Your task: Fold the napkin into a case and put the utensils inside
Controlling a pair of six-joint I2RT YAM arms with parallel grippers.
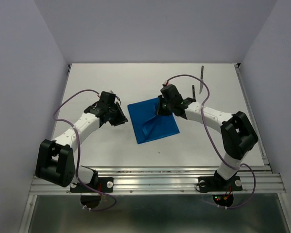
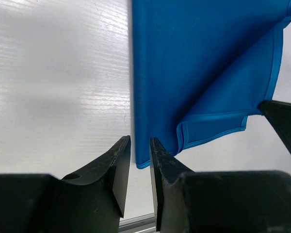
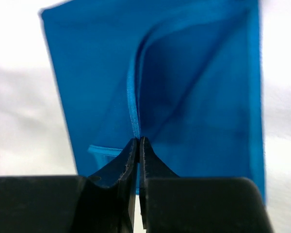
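The blue napkin [image 1: 137, 122] lies on the white table between my arms, with its front left part turned up into a slanting fold. Above its middle, my right gripper [image 1: 158, 111] is shut on a lifted edge of the cloth; in the right wrist view a raised ridge of napkin [image 3: 132, 92] runs down into the closed fingertips. To the left of the napkin, my left gripper [image 1: 124, 121] hangs clear of it. A narrow empty gap separates its fingers [image 2: 122, 165] in the left wrist view. Upper right lie a knife [image 1: 202, 73] and a second dark-handled utensil [image 1: 193, 91], partly hidden by my right arm.
The white table [image 1: 116, 77] is bare behind the napkin and in front of it. A metal rail [image 1: 184, 177] runs along the front edge, and grey walls close in the sides and back.
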